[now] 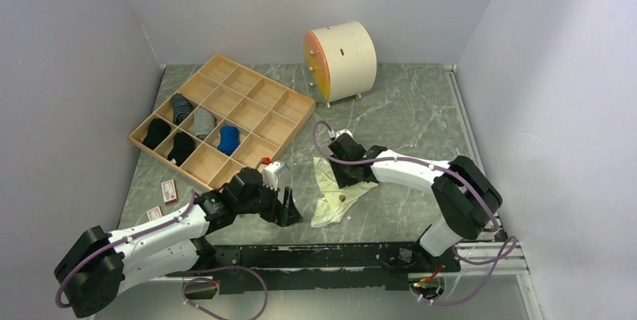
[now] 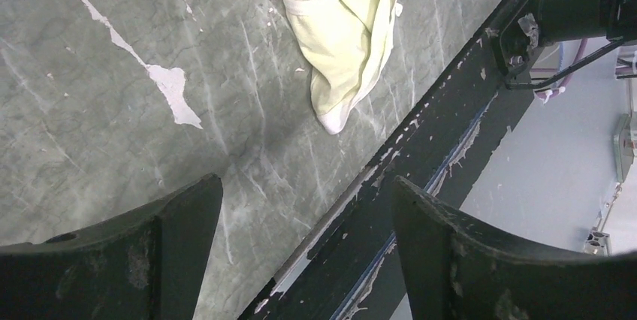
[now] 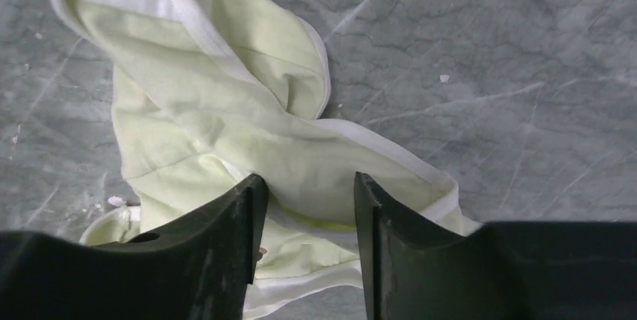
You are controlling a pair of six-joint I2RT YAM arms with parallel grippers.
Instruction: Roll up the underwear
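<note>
Pale yellow underwear [image 1: 328, 205] lies spread and creased on the grey marbled table, with a small brown spot near its middle. Over its upper part my right gripper [image 1: 342, 180] is lowered, covering some of the cloth. In the right wrist view, folds of the underwear [image 3: 300, 162] with white trim pass between and beyond the parted fingers; whether the pads touch the cloth cannot be told. My left gripper [image 1: 291, 207] stands open just left of the underwear. The left wrist view has the cloth's near end [image 2: 342, 57] ahead of the open fingers, nothing between them.
A wooden divided box [image 1: 225, 102] at the back left has rolled dark, grey and blue cloths in several compartments. A cream cylinder cabinet [image 1: 345, 61] stands at the back. Small boxes [image 1: 169, 191] lie at left. Bare table extends right of the underwear.
</note>
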